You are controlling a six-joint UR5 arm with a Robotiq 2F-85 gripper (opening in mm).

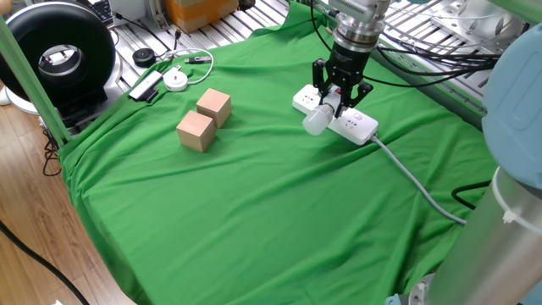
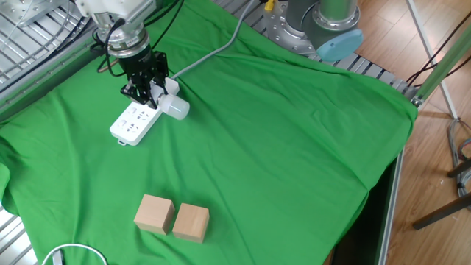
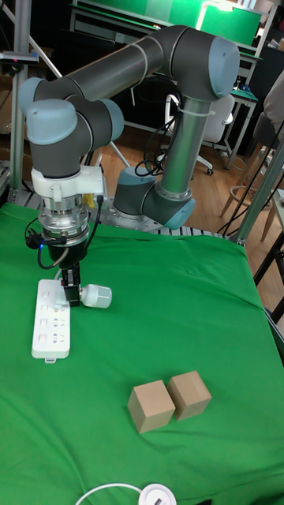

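My gripper [image 1: 336, 100] points down at the white power strip [image 1: 356, 125], shut on a white bulb-shaped plug piece [image 1: 318, 120]. In exterior view 2 the rounded white end of the bulb piece [image 2: 175, 107] sticks out sideways from the fingers, beside the strip [image 2: 134, 124]. From exterior view 3, the gripper [image 3: 72, 296] stands at the strip's [image 3: 52, 332] right edge, and the bulb piece [image 3: 99, 296] projects to the right. Whether the piece touches the strip or hangs just above it, I cannot tell; the fingers hide its inner end.
Two wooden cubes, one [image 1: 196, 132] nearer and one [image 1: 214, 107] behind, sit close together on the green cloth [image 1: 254, 220]. A grey cord [image 1: 415, 182] runs from the strip. White cable and adapters [image 1: 175, 80] lie at the cloth's far edge. Much cloth is bare.
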